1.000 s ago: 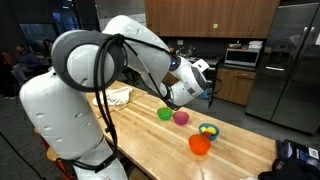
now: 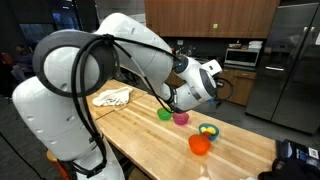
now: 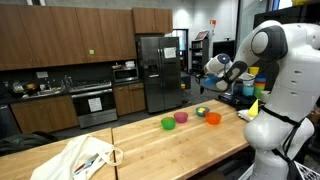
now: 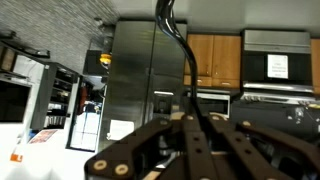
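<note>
High above the table, my gripper points out towards the kitchen. Its dark fingers are shut on a long, glossy black curved thing (image 4: 178, 38) that runs up to the top of the wrist view; what it is cannot be made out. On the table stand a green bowl (image 2: 165, 114), a pink bowl (image 2: 181, 118), a blue bowl (image 2: 208, 132) with yellow contents, and an orange bowl (image 2: 199, 145). All four are well below the gripper and apart from it.
A crumpled white cloth (image 3: 80, 155) lies at one end of the wooden table (image 3: 175, 160). The tabletop between cloth and bowls is largely clear. Beyond stand a dark refrigerator (image 3: 164, 73), a stove (image 3: 95, 105) and wooden cabinets.
The bowls and cloth have stayed in place.
</note>
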